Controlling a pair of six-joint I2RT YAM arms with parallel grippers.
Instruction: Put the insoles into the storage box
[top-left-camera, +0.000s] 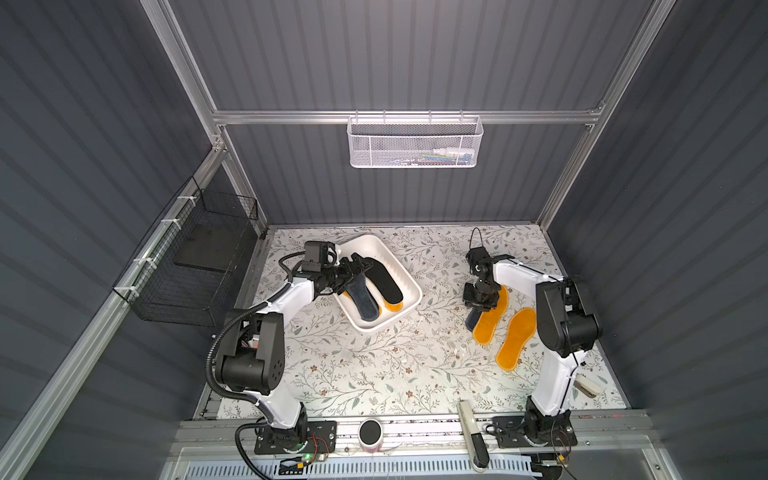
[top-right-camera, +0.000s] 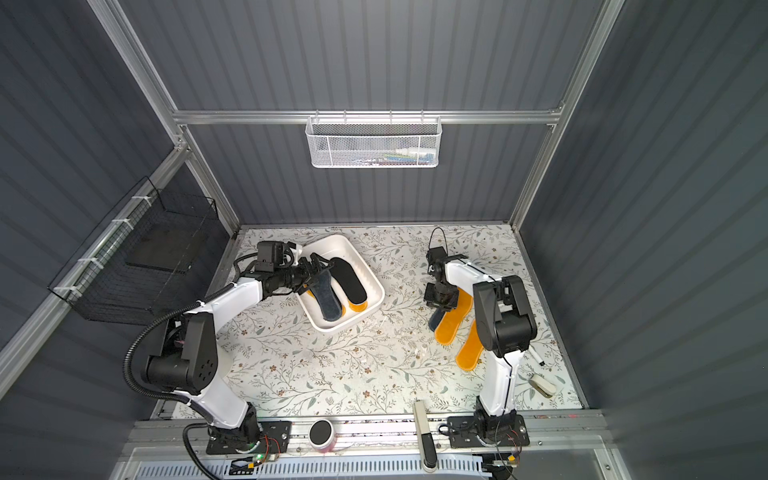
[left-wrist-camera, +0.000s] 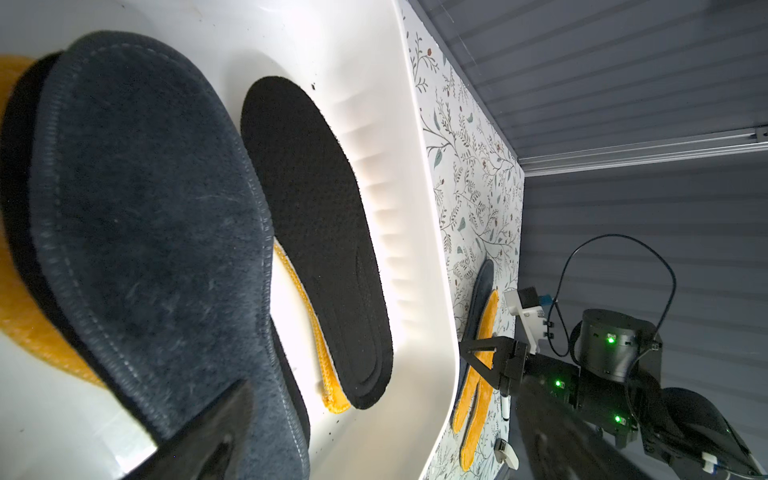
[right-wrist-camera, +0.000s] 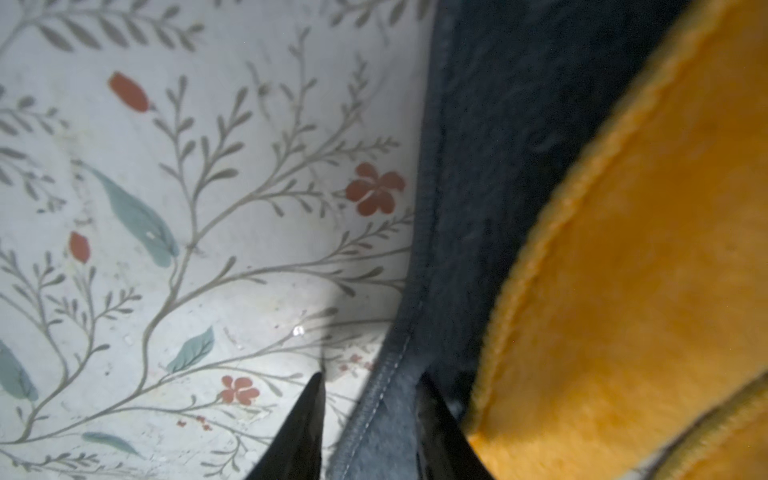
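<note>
In the white storage box (top-left-camera: 408, 292) lie insoles: a dark grey one (left-wrist-camera: 152, 232) on black and orange ones, and a black one (left-wrist-camera: 312, 232) with orange edging beside them. My left gripper (top-left-camera: 352, 268) is open over the box. On the table at right, a dark grey insole (right-wrist-camera: 480, 160) lies beside and partly under an orange insole (top-left-camera: 490, 320); another orange insole (top-left-camera: 516, 339) lies to their right. My right gripper is down at the dark insole's left edge, part open, one fingertip over the insole, the other over the table.
A black wire basket (top-left-camera: 192, 264) hangs on the left wall, a white mesh basket (top-left-camera: 412, 144) on the back wall. The middle of the table (top-left-camera: 432, 368) is clear. A small pale object (top-left-camera: 588, 386) lies at the front right.
</note>
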